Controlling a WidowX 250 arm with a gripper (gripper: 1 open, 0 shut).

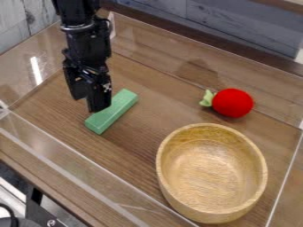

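Note:
My black gripper (89,99) hangs at the upper left, open, just left of a green block (112,112) lying on the wooden tabletop. Whether a fingertip touches the block is not clear.
A red tomato-like object (233,104) with a green top lies at the right. A large tan bowl (211,168) sits at the lower right. The back middle of the table is clear. A pale wall and table edge border the left.

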